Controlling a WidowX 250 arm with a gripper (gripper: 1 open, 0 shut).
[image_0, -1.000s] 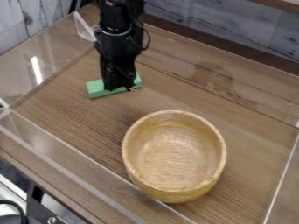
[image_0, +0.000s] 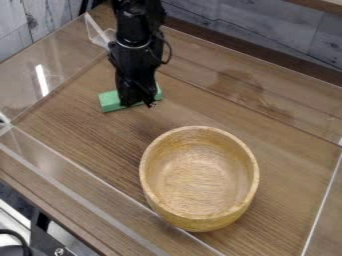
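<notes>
My gripper (image_0: 134, 92) hangs from the dark arm at the upper middle, low over a green rectangular block (image_0: 112, 102) on the wooden table, partly hiding it. The fingertips are at or very near the block; whether they touch it is hard to tell. The gripper looks shut, and I see nothing clearly between its fingers.
A large tan bowl (image_0: 199, 178) stands at the lower middle right. The table (image_0: 267, 100) is clear to the right and at the left front. Cables lie beyond the table's edge at the lower left, and a wall runs along the back.
The gripper has shifted very slightly over the block. The block and bowl look to be in the same places.
</notes>
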